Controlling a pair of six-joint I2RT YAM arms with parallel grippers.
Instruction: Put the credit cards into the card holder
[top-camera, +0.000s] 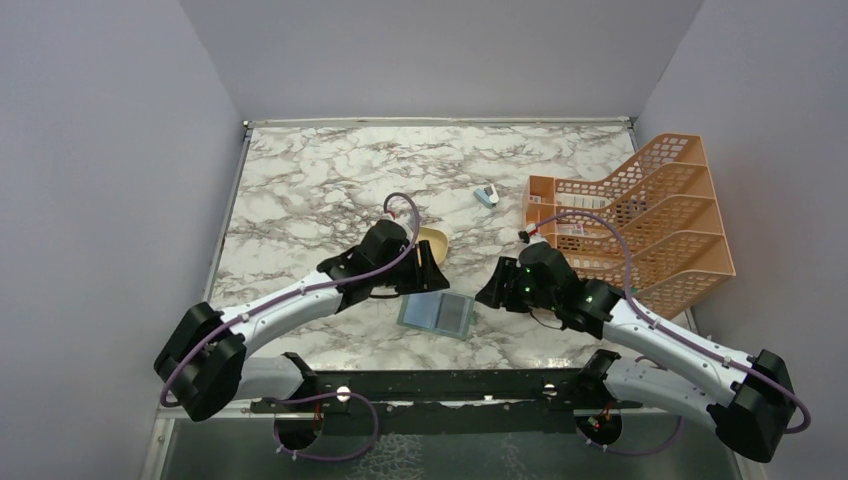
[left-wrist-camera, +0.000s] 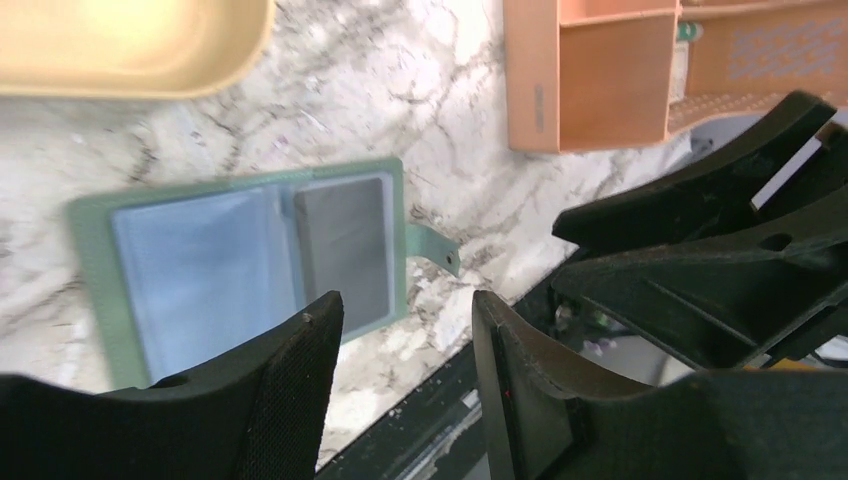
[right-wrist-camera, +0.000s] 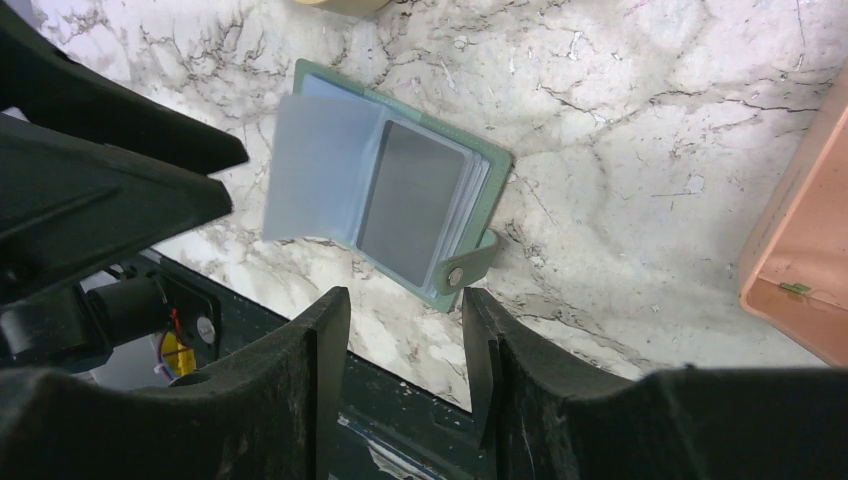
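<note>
The card holder (top-camera: 439, 314) lies unfolded flat on the table between the two arms, with a green border and clear sleeves. In the right wrist view its grey sleeve page (right-wrist-camera: 412, 195) lies flat, a translucent page (right-wrist-camera: 318, 165) stands partly lifted to the left, and the snap strap (right-wrist-camera: 466, 268) sticks out at the near right. My left gripper hovers over the holder, open with nothing between its fingers. To the right of the holder, my right gripper is parted and empty. No loose credit card can be made out.
Behind the holder is a yellow tray (top-camera: 436, 243), partly covered by my left arm. An orange rack (top-camera: 690, 195) fills the right side. A small blue-and-white item (top-camera: 487, 195) lies farther back. The table's left and back are otherwise clear.
</note>
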